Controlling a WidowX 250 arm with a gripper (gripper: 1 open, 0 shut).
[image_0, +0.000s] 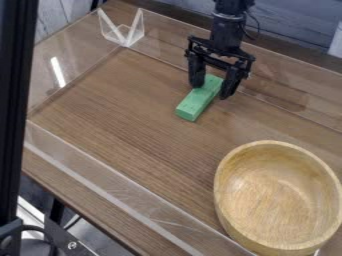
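Observation:
My black gripper is over a green rectangular block lying on the wooden table, its fingers around the block's upper end. Whether the fingers are closed on the block is unclear from this view. The arm comes in from the top of the view.
A large tan bowl fills the lower right. A clear V-shaped plastic piece stands at the upper left. The table is clear at the left and middle. Dark equipment is at the lower left corner.

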